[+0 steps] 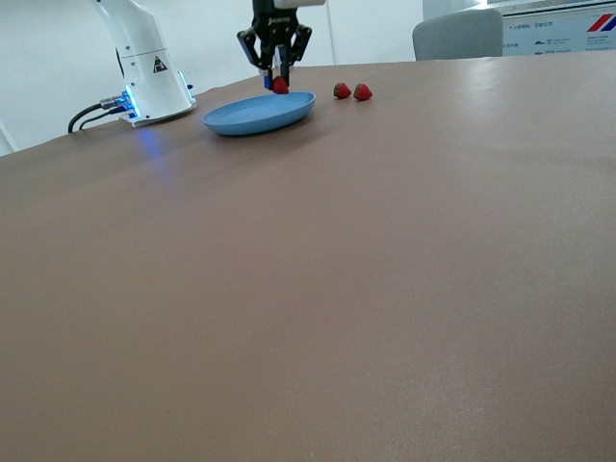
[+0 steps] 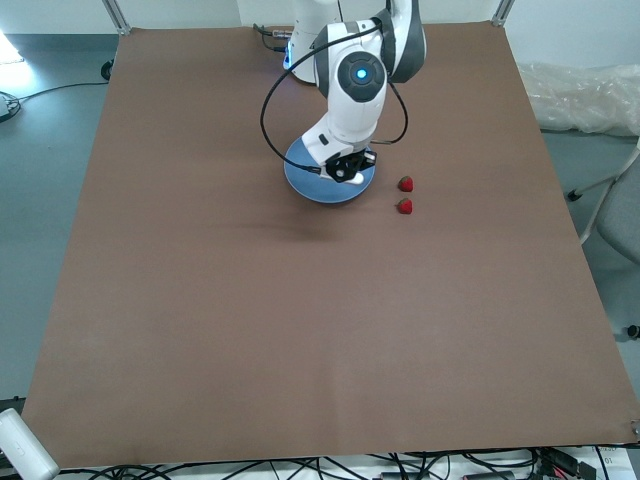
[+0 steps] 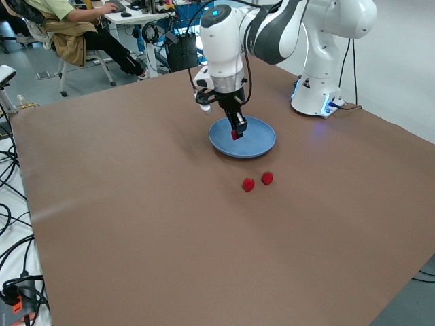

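My black gripper [image 1: 276,83] is over a round blue plate [image 1: 241,120], shut on a red strawberry [image 1: 281,87]; in the right view it reaches down over the plate [image 3: 258,142] with the strawberry [image 3: 234,135] at its tip. Two more strawberries lie on the brown table beside the plate, one [image 2: 406,184] behind the other [image 2: 405,206] in the left view. The arm hides much of the plate and the held strawberry in the left view.
The arm's white base [image 3: 316,95] stands at the table's far side behind the plate. The brown tabletop [image 2: 330,330] is otherwise clear. A grey chair [image 1: 457,38] stands beyond the table's edge.
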